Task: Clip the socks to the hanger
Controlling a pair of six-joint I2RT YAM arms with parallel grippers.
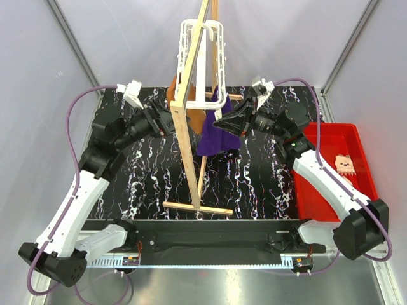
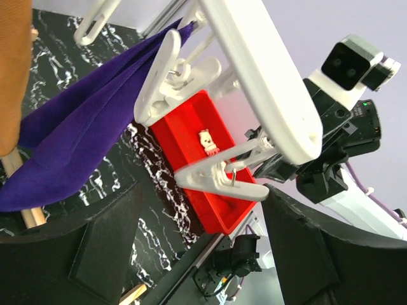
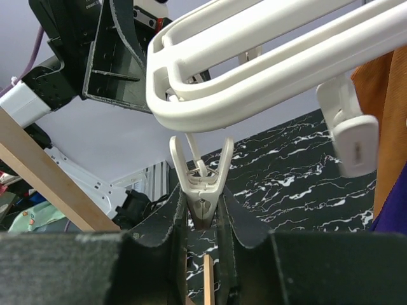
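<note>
The white hanger hangs from the wooden stand. A purple sock droops from it, its upper end at a white clip; an orange-brown sock hangs beside it. My right gripper is shut on the lower end of another white clip at the hanger's near end, with that clip's prongs spread upward and no cloth between them. On the stand's left side my left gripper is open, with no cloth between its fingers. A near-end clip shows beyond its fingertips.
The wooden stand's front leg rises between the two arms, and its foot crosses the black marbled table. At the right, a red bin holds a light-coloured item with a face. Table surface is clear on both sides of the stand.
</note>
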